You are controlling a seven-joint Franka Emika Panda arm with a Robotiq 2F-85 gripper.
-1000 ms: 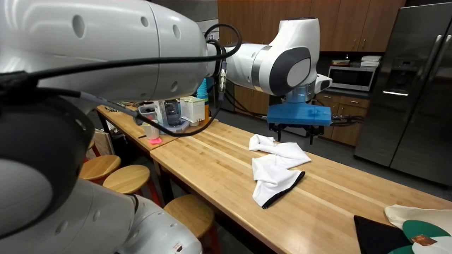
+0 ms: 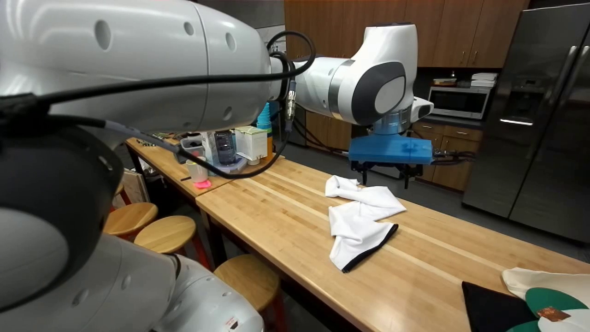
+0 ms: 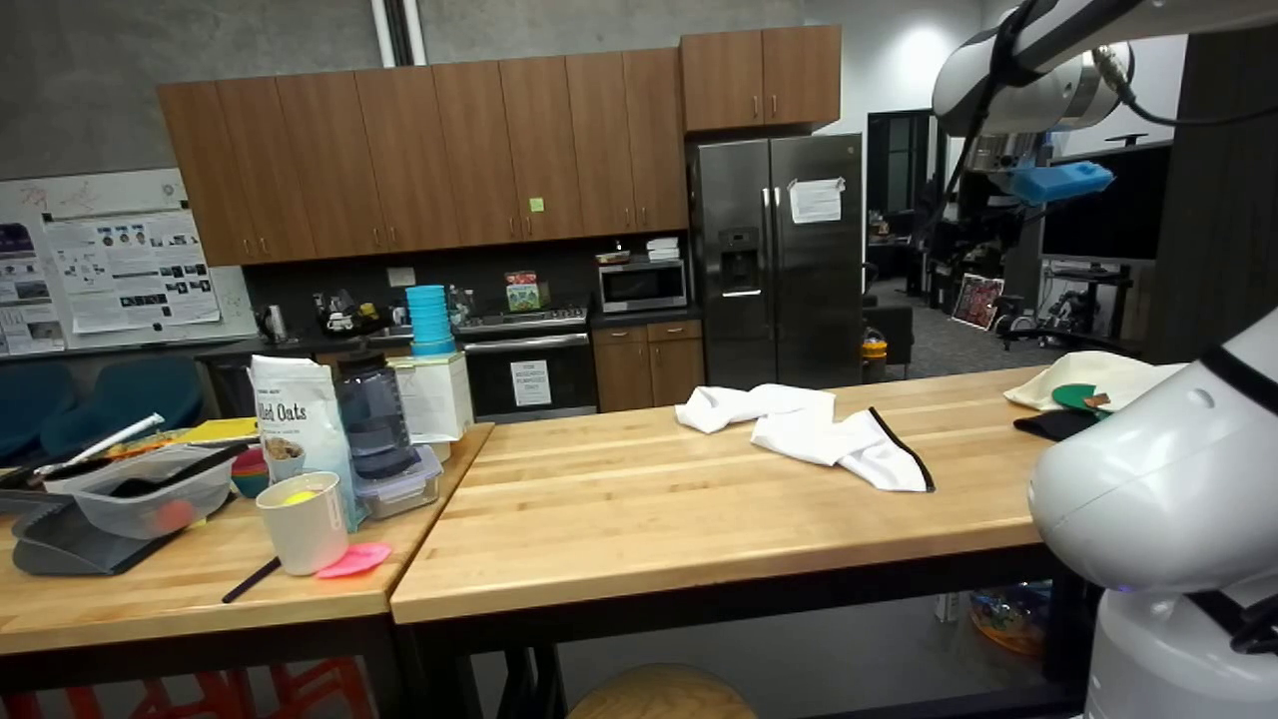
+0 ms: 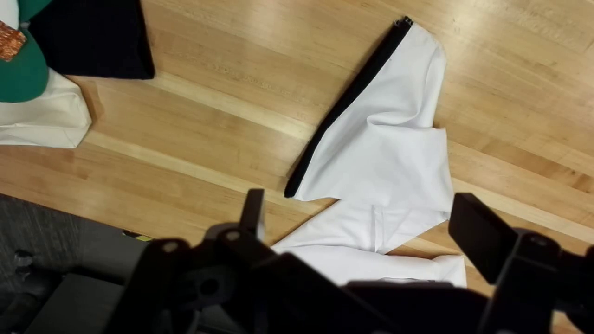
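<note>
A white cloth with a black edge band lies crumpled and partly folded on the wooden tabletop. In the wrist view the same cloth spreads below the gripper, its end away from the black band partly hidden behind the gripper's own body. Above the table's far side hangs my gripper, with its two fingers wide apart. Seen from the wrist, the open gripper has a finger at either side of the cloth and nothing held between them. The second exterior view shows the cloth flat on the table, apart from the arm.
Black fabric and cream fabric with green patches lie at the table's right end. Containers, an oats bag and a cup crowd the adjoining left table. Bare tabletop surrounds the white cloth. Stools stand along the front.
</note>
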